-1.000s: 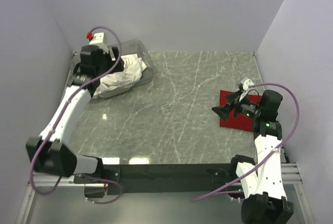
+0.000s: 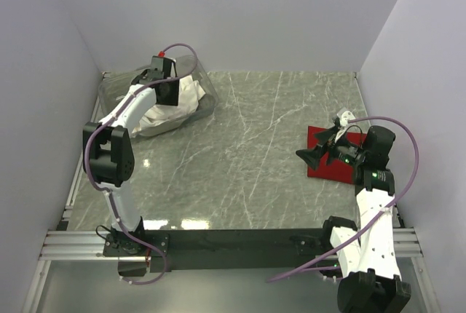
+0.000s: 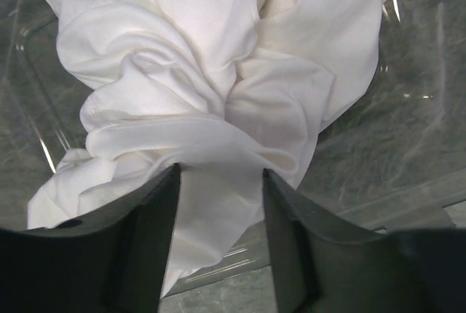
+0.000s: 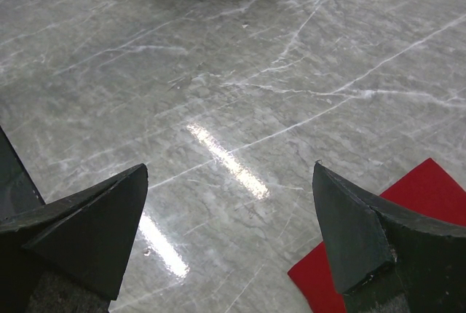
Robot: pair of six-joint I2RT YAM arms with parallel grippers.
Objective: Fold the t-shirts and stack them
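White cloth [image 3: 204,14] lies crumpled in a clear bin [image 2: 207,102] at the back left; the top view shows part of it [image 2: 191,94] beside the left arm. Over this cloth my left gripper points down with its fingers part open, a white fold visible between the fingertips but not clamped. A flat, folded red shirt [image 2: 331,170] rests at the right of the table. Above its left side my right gripper is open and empty, with bare table seen between its fingers. The right arm hides part of the red shirt.
The grey marble table [image 2: 240,145] is clear across its middle. Pale walls stand at the back and both sides. A purple cable [image 2: 364,229] loops along the right arm, and another [image 2: 91,138] follows the left.
The left arm has reached further forward and lowered, bringing its gripper down into the bin over the white cloth. The right arm and red shirt have stayed still.
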